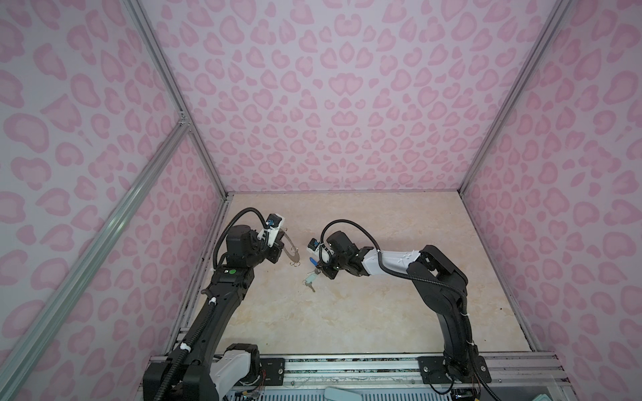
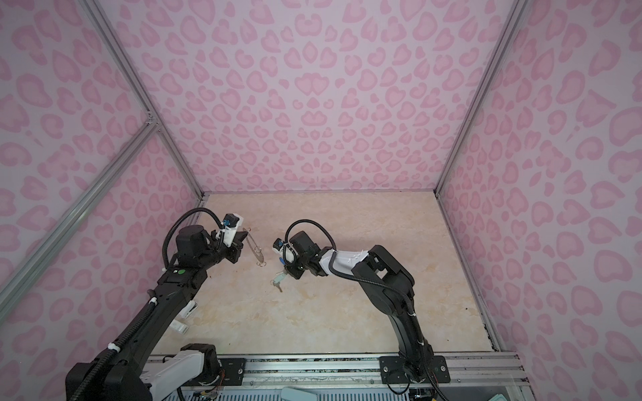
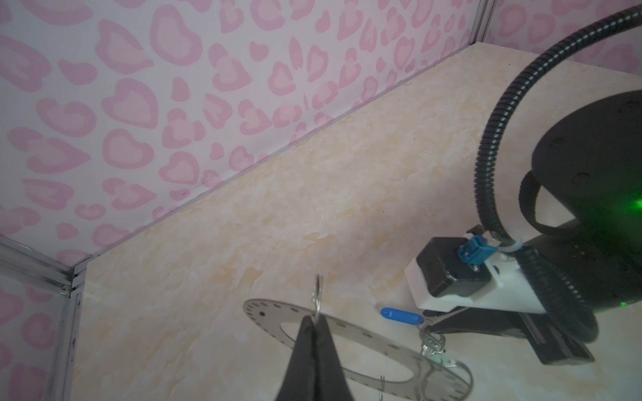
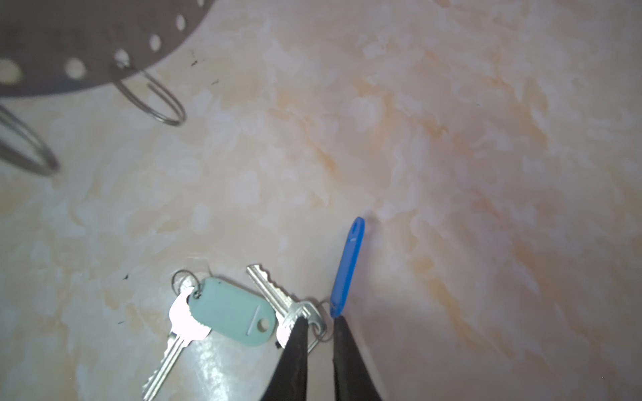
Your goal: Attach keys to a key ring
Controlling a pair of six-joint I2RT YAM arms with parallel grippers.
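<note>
A grey oval metal key ring (image 3: 374,344) with holes along its rim and small wire rings hangs in the air, held by my left gripper, shut on one of its small wire rings. In the top left view this ring (image 1: 293,250) slants down from the fingers. Beneath my right gripper lie a blue tag (image 4: 347,267) and a silver key (image 4: 294,314) with a small wire ring. Its fingers are shut to a narrow gap beside that ring; whether they grip it I cannot tell. Left of them, a mint-green tag (image 4: 230,310) and another key (image 4: 180,330) lie on the table.
The marbled tabletop (image 1: 394,314) is otherwise bare, with free room at the back and front right. The right arm's wrist (image 3: 468,274) stands close beside the hanging key ring. White items (image 2: 179,325) lie beside the left arm.
</note>
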